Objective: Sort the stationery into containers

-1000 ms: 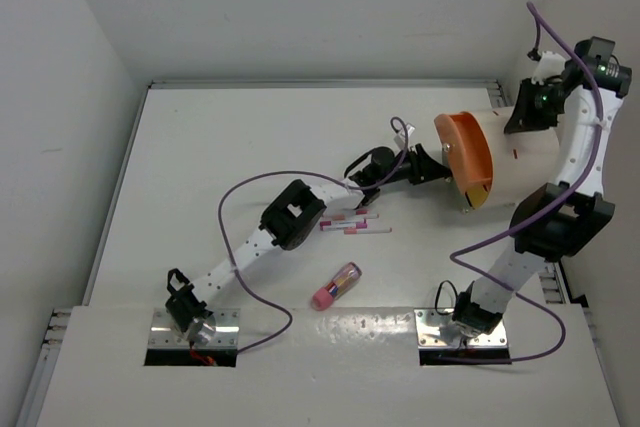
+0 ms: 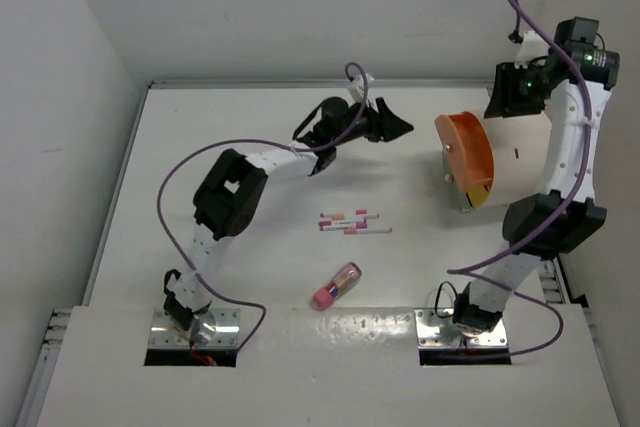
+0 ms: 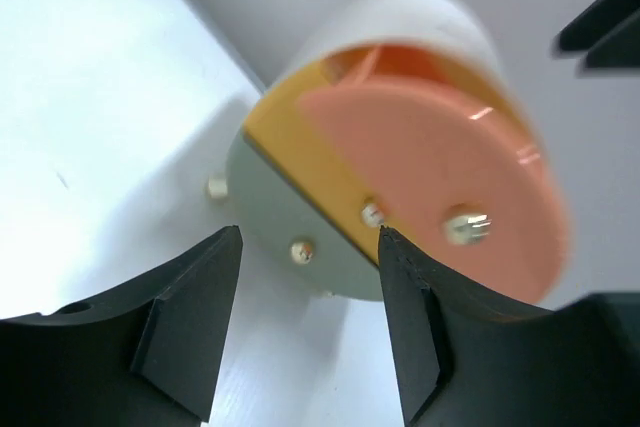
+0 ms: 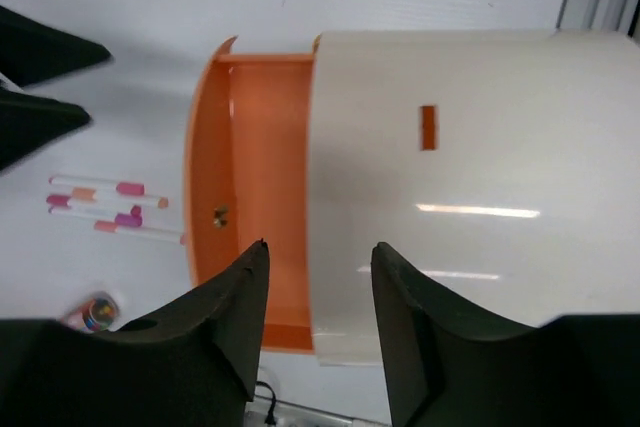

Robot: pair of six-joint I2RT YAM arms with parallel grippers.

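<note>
A drum-shaped container (image 2: 525, 172) with orange, yellow and grey parts lies at the right; in the right wrist view its open orange compartment (image 4: 270, 187) appears empty. My left gripper (image 2: 388, 117) is open, apart from the container's left end (image 3: 430, 177). My right gripper (image 2: 508, 95) hangs open over the container's back part, with nothing between its fingers. Several slim markers (image 2: 368, 230) lie in a group on the table left of the container. A pink-capped cylinder (image 2: 336, 285) with mixed contents lies near the front edge.
The left and middle of the white table (image 2: 210, 122) are largely clear. Walls rise at the back and both sides. Cables run along both arms.
My left gripper has pulled back up and leftward from the container's end. My right gripper has moved slightly leftward, toward the back of the container.
</note>
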